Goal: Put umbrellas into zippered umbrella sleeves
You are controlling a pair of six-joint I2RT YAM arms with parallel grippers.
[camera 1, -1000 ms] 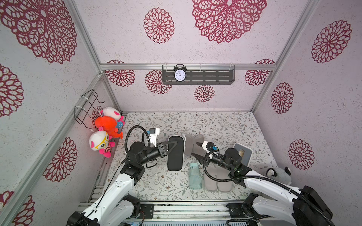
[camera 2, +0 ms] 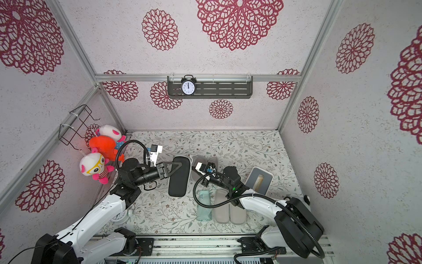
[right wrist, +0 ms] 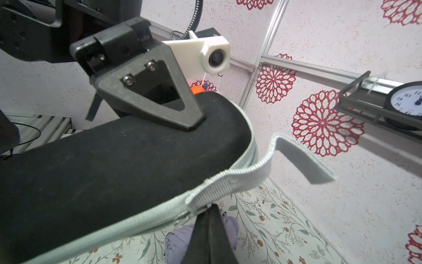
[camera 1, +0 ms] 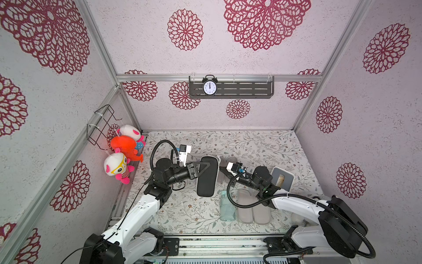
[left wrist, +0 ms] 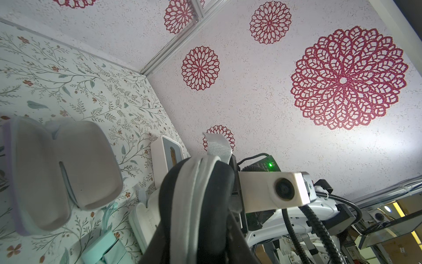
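A black sleeve (camera 1: pixel 207 176) with pale zipper edging hangs upright above the table. My left gripper (camera 1: pixel 204 167) is shut on it; in the right wrist view one of its fingers (right wrist: pixel 153 96) lies flat against the sleeve's black face. A pale strap (right wrist: pixel 303 158) sticks out from the sleeve's end. Just right of the sleeve is my right gripper, its fingers shut together by the pale zipper edging near the strap's base. Whether they touch it is unclear, and nothing shows between them. A lilac umbrella (right wrist: pixel 178 242) lies below on the table. The teal umbrella (camera 1: pixel 227 206) lies nearer the front.
An open grey sleeve (camera 1: pixel 253 211) lies in front of the right arm. Another open sleeve (left wrist: pixel 88 158) lies at mid-table. A grey tray (camera 1: pixel 285 176) stands on the right, and plush toys (camera 1: pixel 120 158) hang at the left wall. The back of the table is free.
The black sleeve has moved slightly right and away from the front with my left gripper. My right gripper has come left to the sleeve's edge, and its fingers have closed.
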